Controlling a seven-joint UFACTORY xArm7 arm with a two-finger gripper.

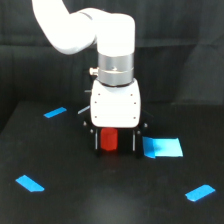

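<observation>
A small red object (109,139) rests on the dark table near the middle of the camera view, partly covered from above by the white hand. My gripper (116,148) is over it and open, its dark fingers standing to the left and right of the red object in the picture. The red object appears closer to the left finger, with a dark gap towards the right one. Whether either finger touches it, I cannot tell.
Blue tape strips mark the table at the front left (30,184), front right (200,192) and back left (55,112). A light blue square (167,147) lies just right of the gripper. Open table surrounds the front and left.
</observation>
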